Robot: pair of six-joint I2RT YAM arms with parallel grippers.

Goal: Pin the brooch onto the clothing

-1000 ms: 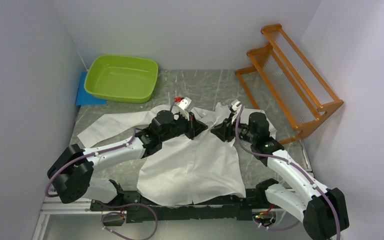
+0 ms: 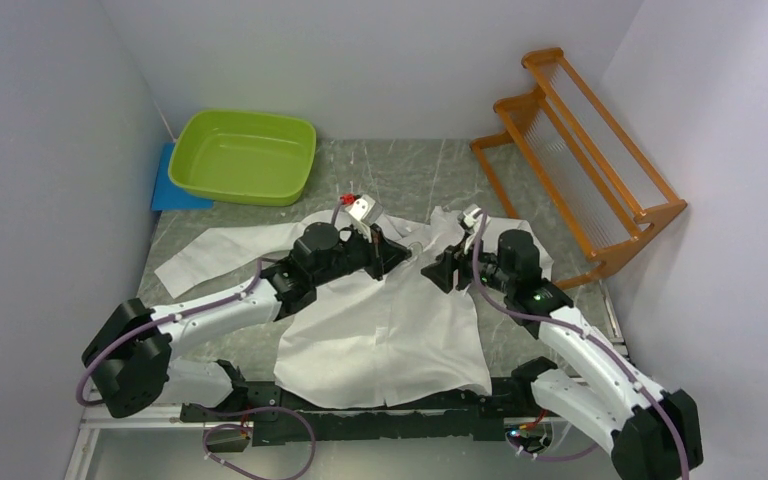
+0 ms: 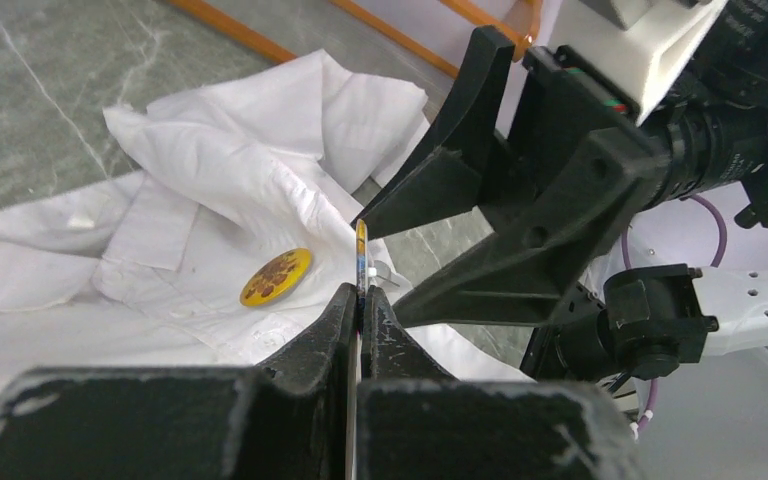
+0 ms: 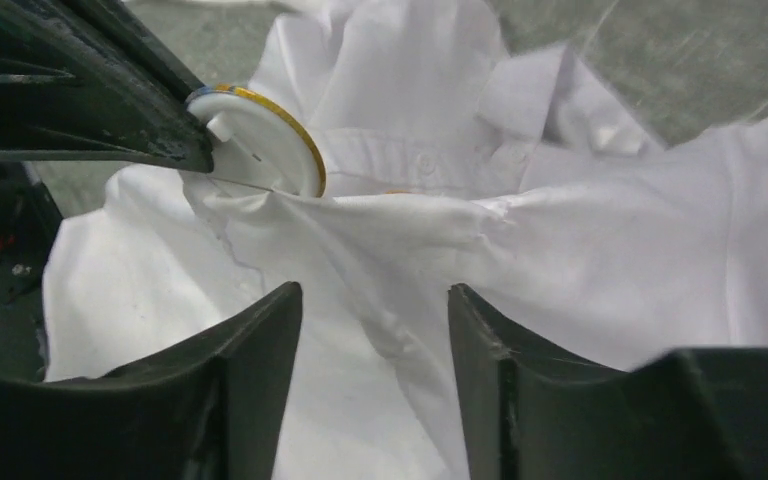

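My left gripper (image 2: 396, 266) is shut on a round brooch, seen edge-on (image 3: 361, 250) in the left wrist view. Its white back faces the right wrist camera, and a thin pin (image 4: 240, 184) reaches toward a raised fold of the white clothing (image 4: 360, 225). Whether the pin pierces the cloth I cannot tell. My right gripper stands open just to the right of the brooch; cloth shows behind the gap, with none clearly gripped. A second round yellow piece with brown marks (image 3: 277, 278) lies on the clothing.
A green basin (image 2: 245, 195) rests on a blue sheet (image 2: 175, 195) at the back left. A wooden rack (image 2: 560, 190) stands at the back right. Both grippers are close together above the collar.
My right gripper has shifted slightly since about a second ago. The left gripper has moved a little to the left with the brooch.
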